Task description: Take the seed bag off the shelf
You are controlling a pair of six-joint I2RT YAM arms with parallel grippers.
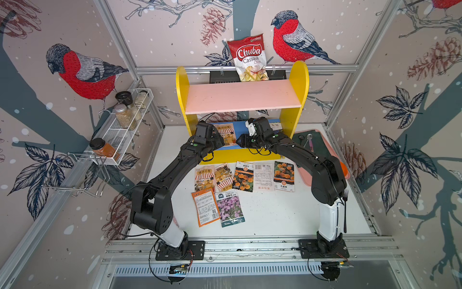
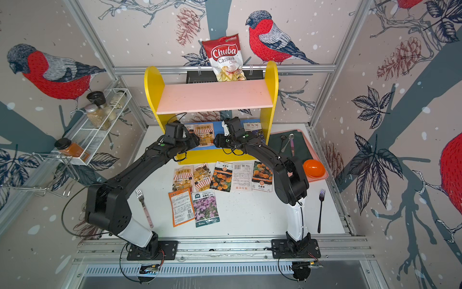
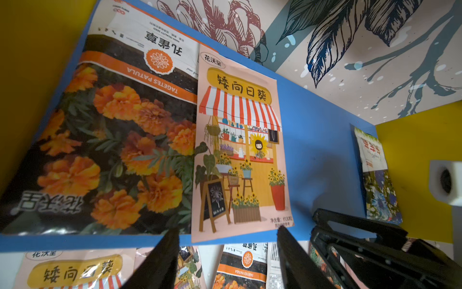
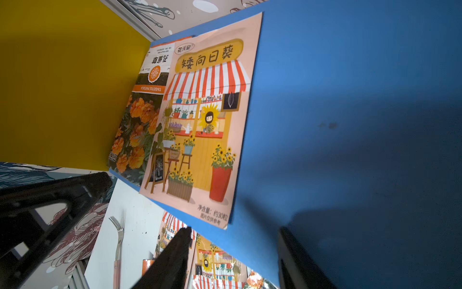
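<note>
Three seed bags lie on the blue lower shelf (image 3: pixel 322 159). In the left wrist view these are a dark marigold bag (image 3: pixel 130 120) at left, a pink-and-yellow sunflower bag (image 3: pixel 240 144) overlapping its edge, and a blue-flower bag (image 3: pixel 378 178) at far right. My left gripper has its fingers apart, empty, before the shelf's front edge, below the sunflower bag. The right gripper also stands with parted, empty fingers, close to that bag's lower right corner. From the top left, my left arm covers the marigold bag.
A pink upper shelf (image 1: pixel 243 96) roofs the space between yellow side panels (image 1: pixel 299 91). More seed packets, including a purple-flower one (image 1: pixel 231 207), cover the table in front. The two grippers are close together. Bare blue shelf lies right of the sunflower bag.
</note>
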